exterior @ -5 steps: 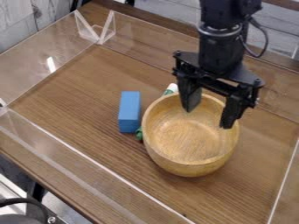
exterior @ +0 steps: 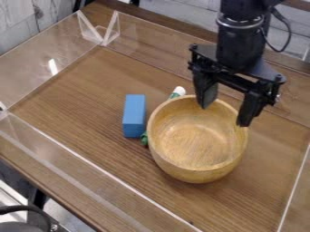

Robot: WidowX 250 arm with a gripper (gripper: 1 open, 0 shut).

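The black gripper [exterior: 227, 98] hangs over the back part of a round wooden bowl [exterior: 197, 152], open, its two dark fingers spread to left and right. Nothing shows between them. The bowl looks empty, though the gripper hides part of its rear.
A blue block [exterior: 133, 116] lies left of the bowl. A small white object [exterior: 179, 91] is behind the bowl, and a small green object, partly hidden, is at its left side. The wooden table has free room at left and in front.
The gripper has shifted slightly upward in the view over the last second, still open. The bowl and the blue block have not visibly moved.
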